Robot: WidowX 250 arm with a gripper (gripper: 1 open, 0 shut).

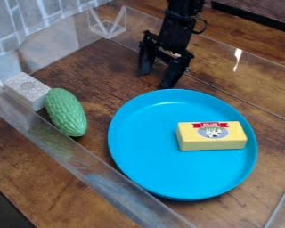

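Note:
My black gripper (159,64) is at the top centre, low over the wooden table behind the plate, its dark fingers spread apart; whether anything is between them is hard to see. A blue plate (151,169) fills the lower middle, with a yellow butter box (210,135) with a red label on its right part. A green bumpy gourd-like vegetable (65,112) lies left of the plate, beside a pale speckled block (28,91).
Clear plastic walls (92,160) run around the work area. The brown table (92,76) is bare between the vegetable and my gripper. A tiled surface stands at the top left.

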